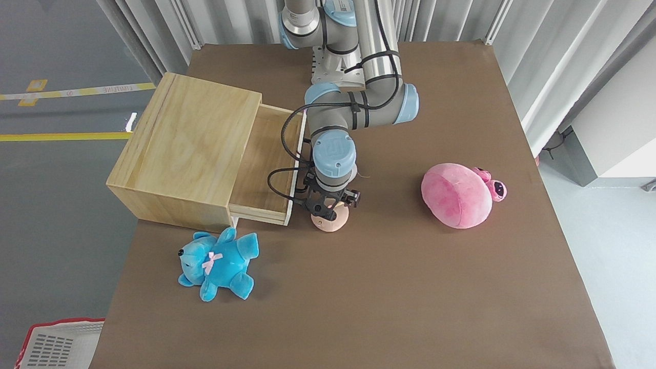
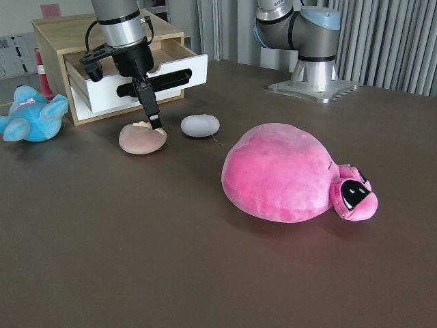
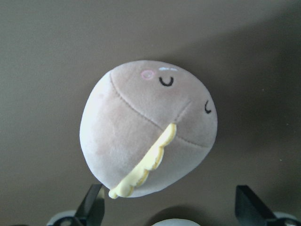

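A small beige round plush with a yellow ridge and stitched eyes lies on the table; the wrist view shows it between and just beyond the two widely spaced fingertips. My gripper is open, hovering low over it in the left view, where the plush is partly behind a finger. A grey-white mouse plush lies beside it, hidden under the arm in the front view.
A wooden cabinet with drawer pulled out stands at left. A blue bear lies in front of it, a pink plush at right. The front and middle table are mostly clear.
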